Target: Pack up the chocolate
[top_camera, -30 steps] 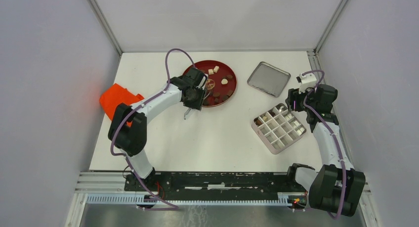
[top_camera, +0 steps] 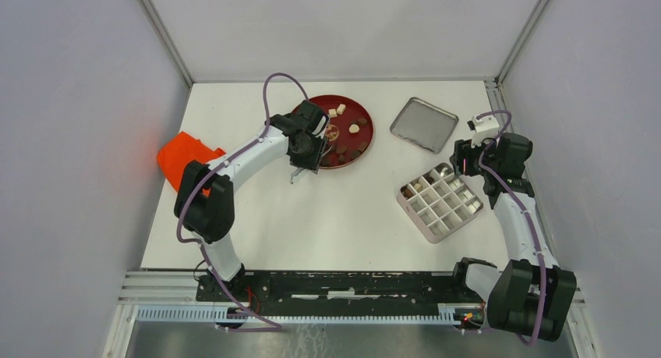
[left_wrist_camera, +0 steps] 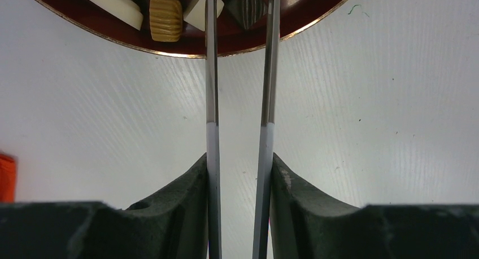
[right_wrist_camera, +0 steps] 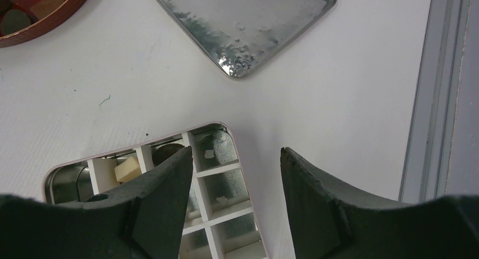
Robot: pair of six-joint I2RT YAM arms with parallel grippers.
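My left gripper is shut on metal tongs (top_camera: 297, 175), one arm of the tongs against each finger. In the left wrist view the tongs reach over the rim of a round dark-red tray (top_camera: 364, 106) holding brown and pale chocolates; their tips lie beyond the picture, so whether they grip a piece cannot be told. A tan ridged chocolate (left_wrist_camera: 165, 19) and a dark striped one (left_wrist_camera: 247, 8) lie near that rim. My right gripper is open and empty, above the corner of a divided box (top_camera: 420, 226). A few compartments hold chocolates, one a pale piece (right_wrist_camera: 129, 169).
Behind the box lies an empty grey metal tray (top_camera: 424, 125). An orange cloth (top_camera: 182, 156) is at the left, partly under the left arm. Bare white table stretches between the red tray and the box.
My left arm has shifted slightly toward the back of the table, carrying the tongs with it. The right arm, box and trays look unmoved.
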